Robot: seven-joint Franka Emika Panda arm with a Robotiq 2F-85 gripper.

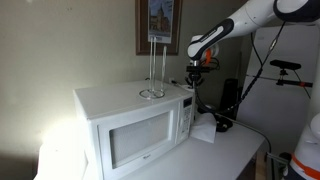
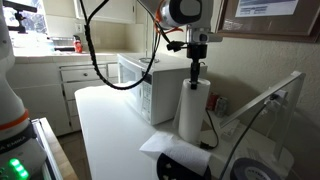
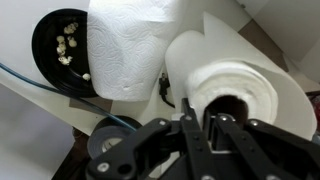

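Note:
A white paper towel roll point(image 2: 192, 112) stands upright beside the microwave, a loose sheet point(image 3: 128, 45) hanging from it. In the wrist view I look down on its top rim point(image 3: 222, 75) and dark core opening. My gripper is at the near-left part of that rim, shut with the roll's wall between its fingers. In the second exterior view the gripper point(image 2: 194, 78) points straight down at the roll's top. The exact contact of the fingertips is partly hidden.
The white microwave point(image 1: 140, 138) carries a wire stand with upright rods point(image 1: 152, 94). A black bowl point(image 3: 60, 45) with popcorn pieces and a roll of dark tape point(image 3: 110, 138) lie near the roll. Cables run close by. Open counter point(image 2: 105, 135) lies before the microwave.

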